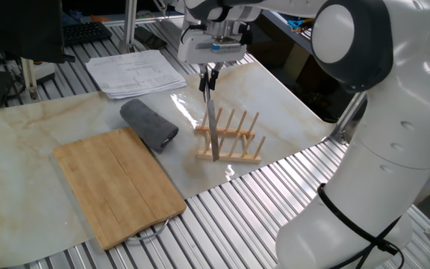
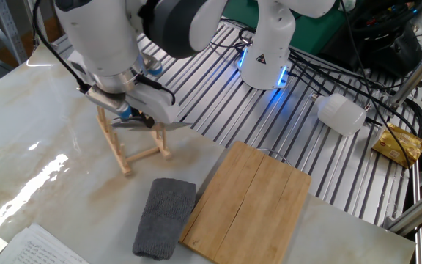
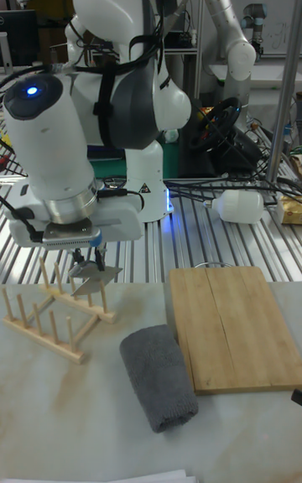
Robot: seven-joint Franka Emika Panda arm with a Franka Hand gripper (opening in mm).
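Observation:
My gripper is shut on a knife, whose flat grey metal blade points out sideways, roughly level. The blade crosses the left end of the wooden peg rack in the first exterior view, its lower end at the rack's near bar. Whether the blade sits between pegs or beside them cannot be told for certain. In the third exterior view the blade shows at the rack's right end, just under the fingers. The second exterior view has the arm covering much of the rack, and the blade sticks out to the right.
A wooden cutting board lies flat, with a rolled grey towel beside it. Papers rest farther back. In the second exterior view a white rounded container and a yellow packet stand on the slatted metal surface.

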